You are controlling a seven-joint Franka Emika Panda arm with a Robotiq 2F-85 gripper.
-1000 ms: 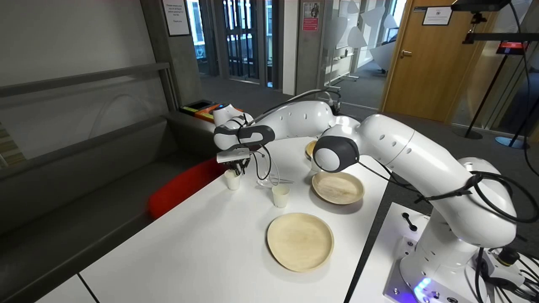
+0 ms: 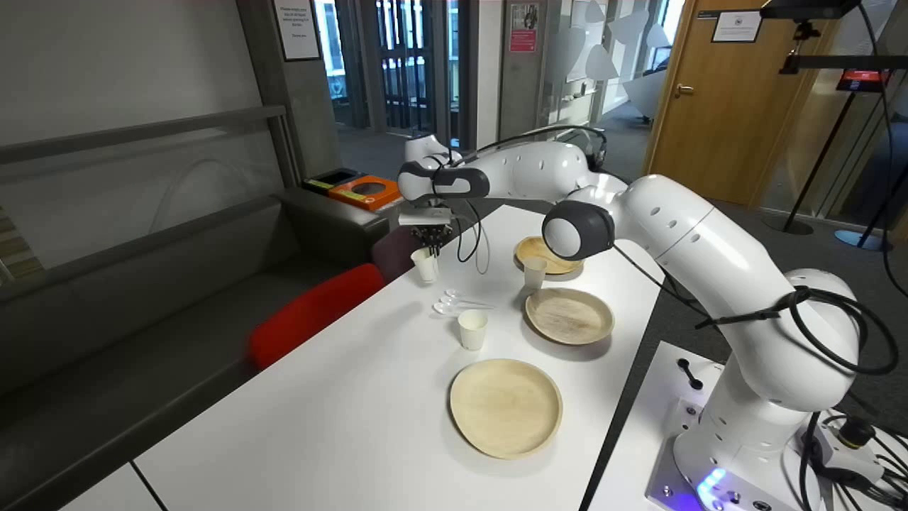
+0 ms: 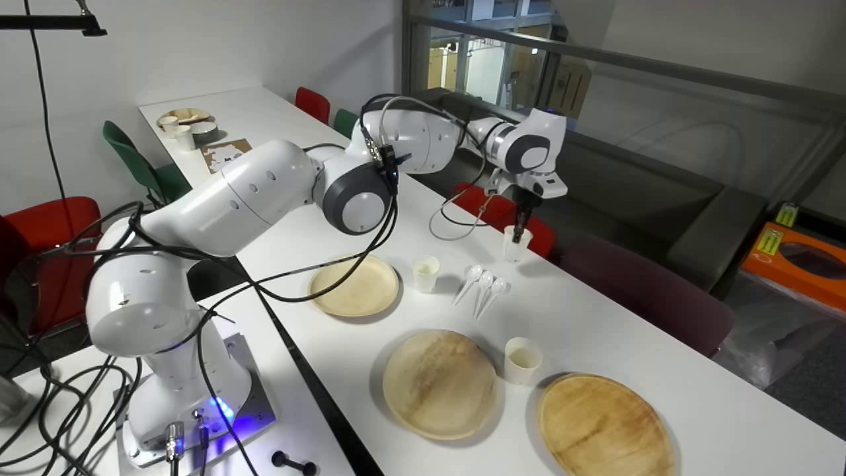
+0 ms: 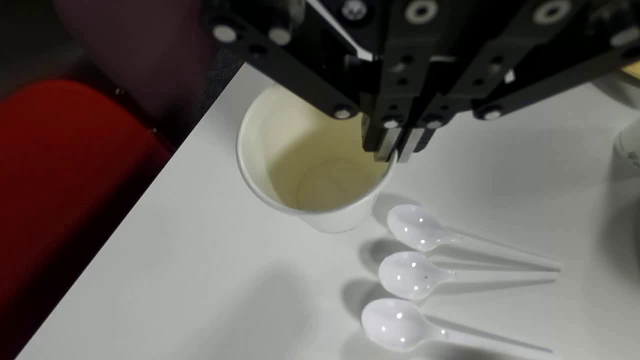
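Observation:
My gripper is shut, its fingertips pinching the near-right rim of a white paper cup [image 4: 318,171] that looks empty inside. Exterior view 1 puts this cup [image 2: 425,265] by the table's far-left edge, slightly tilted, below the gripper [image 2: 435,250]. The same cup [image 3: 511,249] hangs or stands under the downward-pointing gripper [image 3: 517,235] in exterior view 2. Whether its base touches the table, I cannot tell. White plastic spoons [image 4: 411,275] lie on the table just beside the cup, three of them clearly visible.
Two other cups stand nearby, one cup [image 3: 425,274] beside a pale plate [image 3: 357,287], another cup [image 3: 523,361] between two other plates. A red chair [image 2: 315,314] borders the table. The table's front-left stretch is bare.
The arm has moved away from exterior view 1, toward the table's far end, carrying the cup along with it. The cup now is past the spoons; plates and other cups are unmoved.

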